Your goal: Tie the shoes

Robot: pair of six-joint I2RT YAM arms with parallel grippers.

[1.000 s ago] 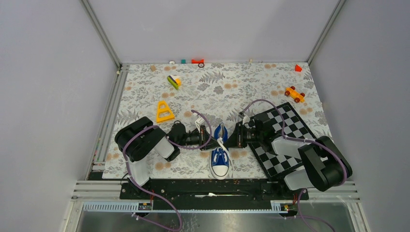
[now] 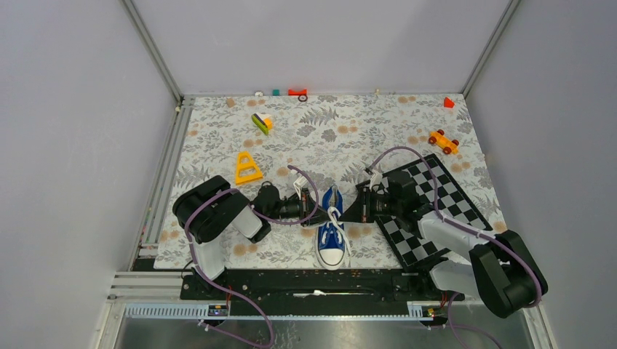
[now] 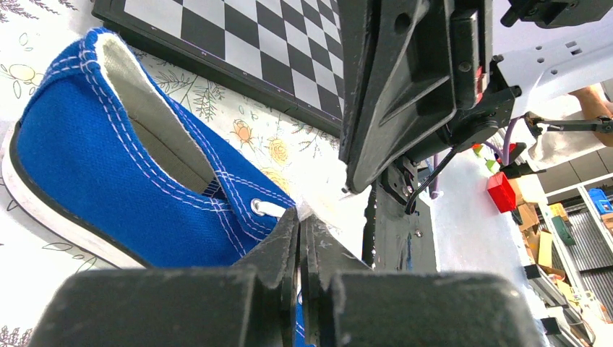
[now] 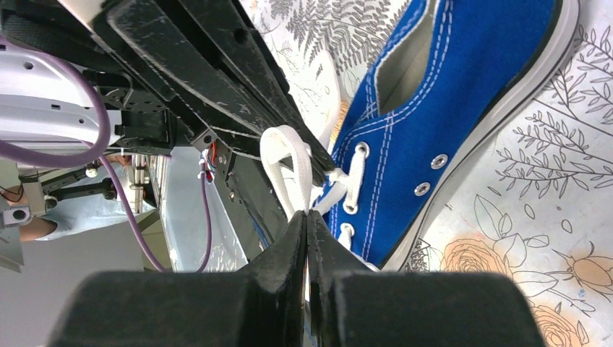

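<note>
The blue shoe [image 2: 331,236] with its white toe stands upright on the table, toe toward the front edge. Its white shoelace [image 4: 287,148] forms a raised loop over the shoe's opening. From the right side, my right gripper is shut on the lace at its fingertips. My left gripper comes in from the left, shut, with white lace at its tips; the black fingers [image 4: 267,94] of that gripper lie beside the loop in the right wrist view. Both tips are close together over the laces. How the strands cross is partly hidden.
A chessboard [image 2: 429,207] lies right of the shoe, beneath my right arm. Farther off are a yellow frame [image 2: 247,169], a green-and-yellow toy [image 2: 261,123] and an orange toy car [image 2: 443,142]. The table's back middle is free.
The right arm's upper links have swung outward to the right while its gripper stays by the lace. The white lace above the shoe has shifted shape. My left arm looks still.
</note>
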